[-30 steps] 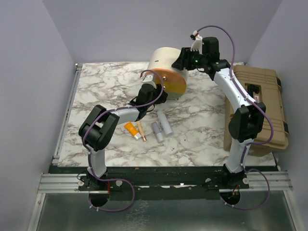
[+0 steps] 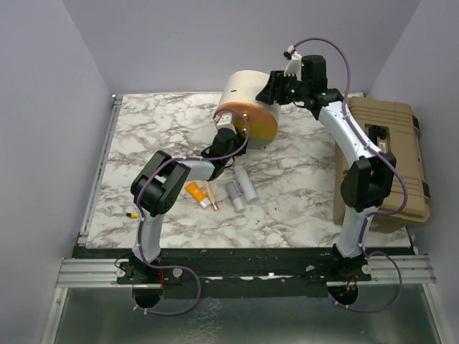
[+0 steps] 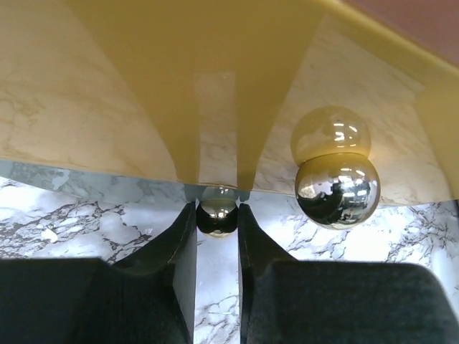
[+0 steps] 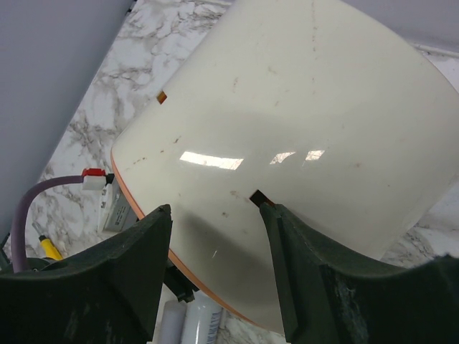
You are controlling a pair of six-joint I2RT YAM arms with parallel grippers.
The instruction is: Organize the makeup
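The makeup organizer (image 2: 240,86), cream on top with a gold front, stands at the back centre. In the left wrist view my left gripper is shut on a small shiny knob (image 3: 217,226) on the grey-green drawer below the gold face, beside a larger knob (image 3: 337,188). My right gripper has its fingers apart on or just over the organizer's curved top (image 4: 287,100). Loose items lie in front: an orange tube (image 2: 196,193), a thin stick (image 2: 212,198), a lilac tube (image 2: 234,197), a pale bottle (image 2: 246,183).
A tan hard case (image 2: 394,201) fills the right side of the table. A small yellow item (image 2: 132,214) lies at the left. The marble surface (image 2: 287,208) is clear at the front middle and back left.
My left arm has shifted slightly toward the right at its elbow and turned, its tip moving down at the organizer's front. The right arm and the organizer look unchanged.
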